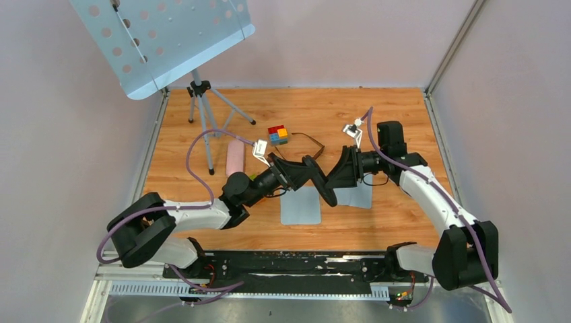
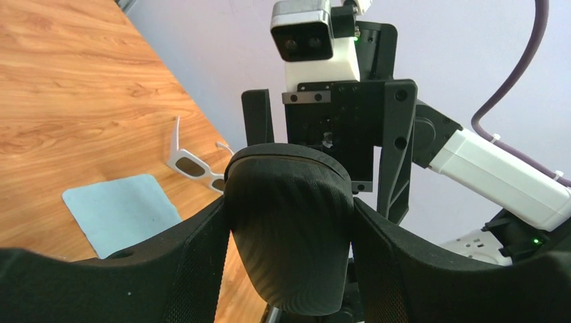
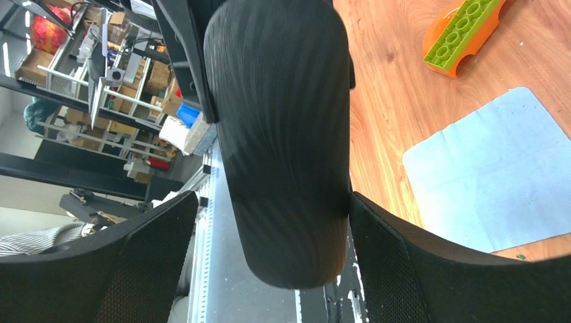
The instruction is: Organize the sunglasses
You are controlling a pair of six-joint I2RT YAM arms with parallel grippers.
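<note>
A black case (image 1: 324, 183) hangs upright between my two grippers above the table. In the left wrist view both fingers of my left gripper press against the sides of the case (image 2: 289, 235), so it is shut on it. My right gripper stands open around the case's other end: a gap shows on the left, while the right finger is close against it. Brown-framed glasses (image 1: 319, 142) lie behind the grippers. White sunglasses (image 2: 190, 165) rest beyond a cloth in the left wrist view. The inside of the case is hidden.
Light blue cloths (image 1: 301, 207) lie below the grippers. A pink case (image 1: 235, 156) and a coloured brick block (image 1: 277, 134) sit farther back. An orange and green toy (image 3: 464, 33) is partly hidden by my left arm from above. A tripod (image 1: 205, 121) stands back left.
</note>
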